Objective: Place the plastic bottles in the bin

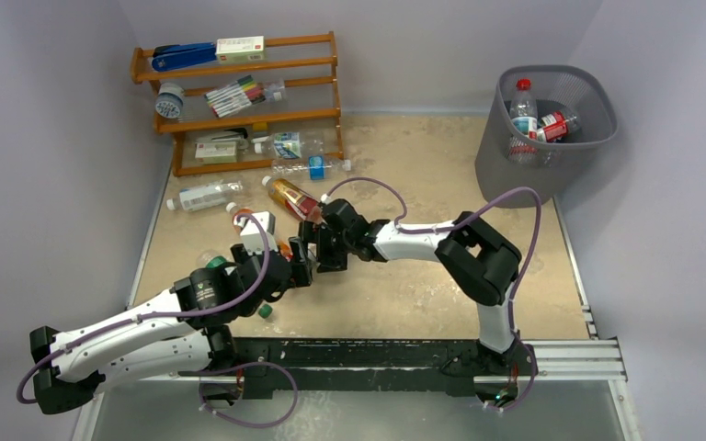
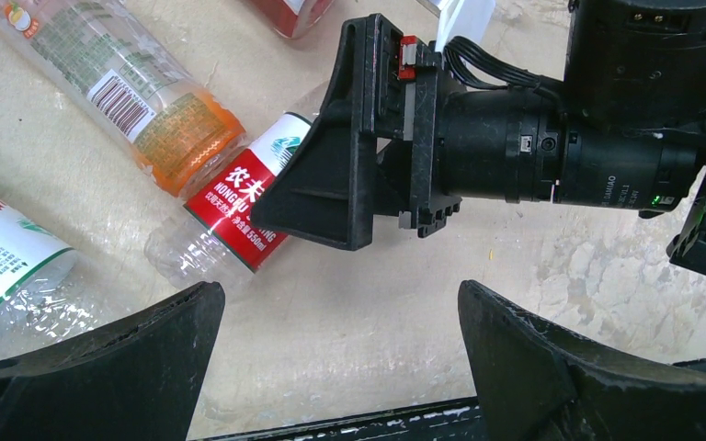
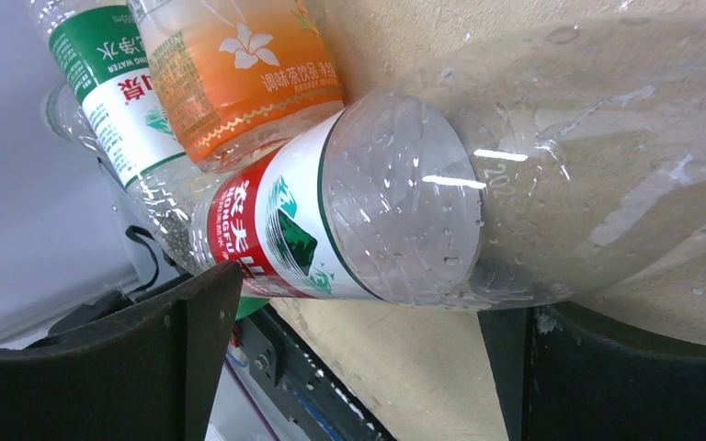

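A red-label bottle lies on the table beside an orange-label bottle and a green-and-white-label bottle. My left gripper is open over these bottles. My right gripper is open low at the red-label bottle, whose clear end fills much of the right wrist view; its body reaches into the left wrist view. An amber bottle and clear bottles lie behind them. The grey bin at back right holds several bottles.
A wooden rack with pens, boxes and other items stands at back left. The table's centre right is clear. Both grippers are very close together among the bottles, with walls at either side.
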